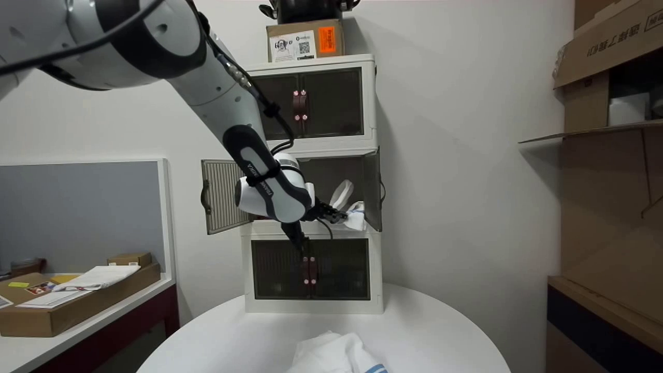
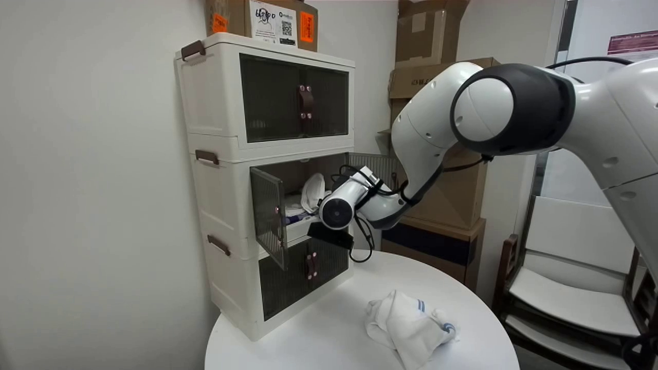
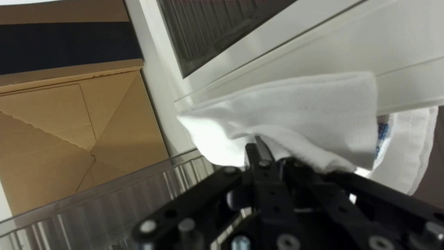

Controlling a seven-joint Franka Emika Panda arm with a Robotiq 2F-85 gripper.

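Note:
At the open middle compartment of the cabinet (image 1: 311, 231), my gripper (image 1: 343, 217) is shut on a white cloth (image 1: 356, 220). Seen from the wrist, the cloth (image 3: 316, 112) spreads beyond the gripper, folded over the compartment's front edge, and a blue-marked part of it reaches inward on the right. The fingertips press into a crease of the fabric, so how much is pinched is hidden. A second white cloth with blue stripes (image 2: 407, 327) lies crumpled on the round table.
Both middle doors stand open: a ribbed left door (image 1: 227, 196) and a right door (image 1: 373, 189) close beside the gripper. A white rounded object (image 2: 313, 192) stands inside the compartment. Much of the table (image 2: 277, 351) is bare.

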